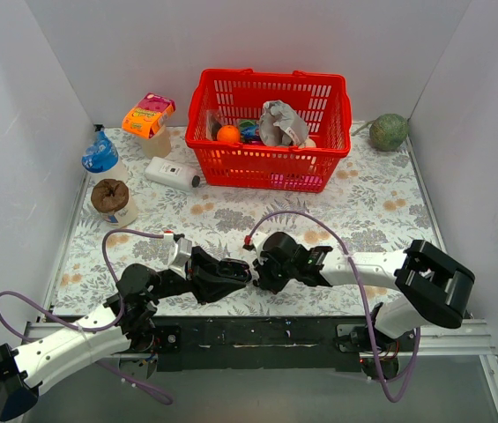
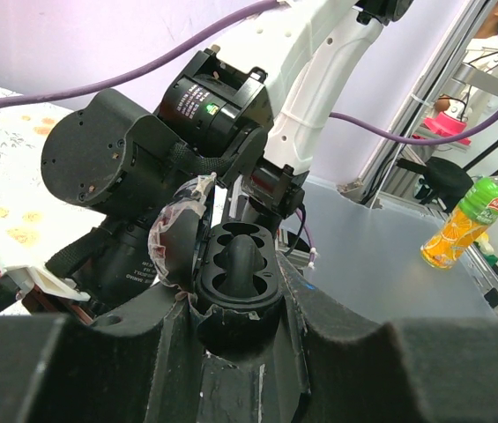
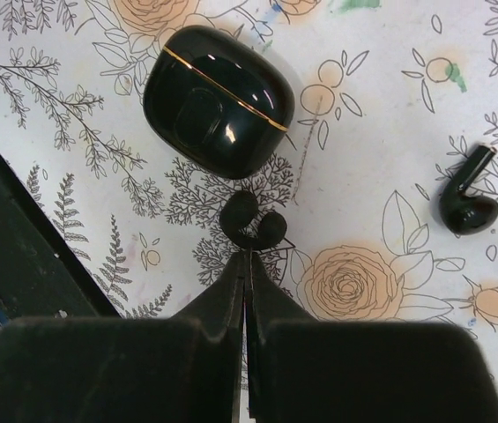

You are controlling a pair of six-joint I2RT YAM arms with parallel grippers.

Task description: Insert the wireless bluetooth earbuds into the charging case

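Observation:
A closed black charging case (image 3: 218,97) with a gold seam lies on the table in the right wrist view. Below it is a small black earbud (image 3: 240,211), right at the tips of my right gripper, which is shut. Another earbud (image 3: 469,210) lies to the right. My left gripper (image 1: 229,280) is raised near the table's front, shut on a black object (image 2: 238,300) with several openings in its top; the right arm is just beside it in the top view.
A red basket (image 1: 271,167) fills the back middle. Containers (image 1: 112,203) and a white bottle (image 1: 171,174) stand or lie at left, a green round object (image 1: 388,132) at back right. The table's front edge (image 3: 37,247) is close to the case.

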